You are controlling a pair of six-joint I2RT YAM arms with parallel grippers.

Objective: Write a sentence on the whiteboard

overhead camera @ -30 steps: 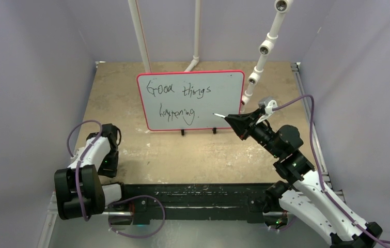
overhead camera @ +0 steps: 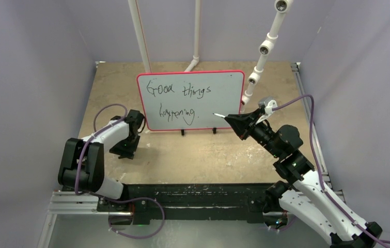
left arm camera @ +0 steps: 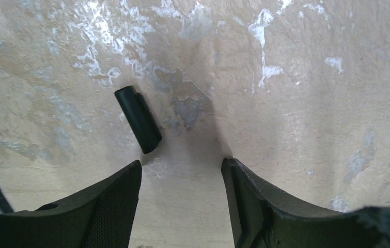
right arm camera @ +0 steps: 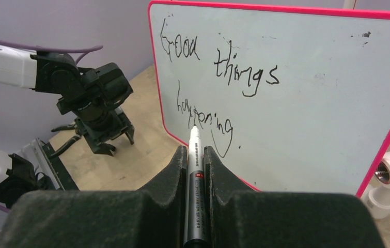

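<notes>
Black handwriting reading roughly "Good things happening." covers the upper and left parts of the red-framed whiteboard. In the right wrist view, a marker with a bare white tip is clamped in my right gripper, its tip pointing at the board; from above, a gap shows between this gripper and most of the writing. A black marker cap lies on the table. My left gripper points down over the table with its fingers apart and nothing between them; the cap is beyond its left fingertip.
Two black feet, one a clip, hold the board's lower edge. White pipes stand behind and right of it. The table in front of the board is clear to the right of my left gripper.
The left arm has swung right and away from the table's front edge, bringing its gripper further over the table. The right arm, marker and writing look the same.
</notes>
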